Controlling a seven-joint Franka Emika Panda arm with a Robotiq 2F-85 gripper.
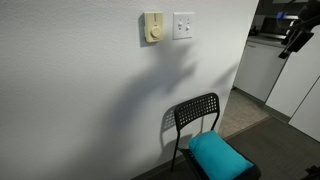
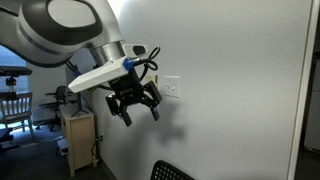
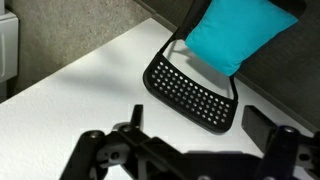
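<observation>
My gripper is open in the wrist view, its two dark fingers wide apart with nothing between them. Beyond them, well clear, is the perforated back of a black chair. A turquoise cushion lies on the chair's seat. In exterior view 2 the gripper hangs from the arm in front of the white wall, fingers pointing down. Only part of the gripper shows at the upper right of exterior view 1, away from the chair and cushion.
On the white wall are a yellowish dial control and a switch plate. A doorway opens at right onto white cabinets. Open air separates the gripper from the chair.
</observation>
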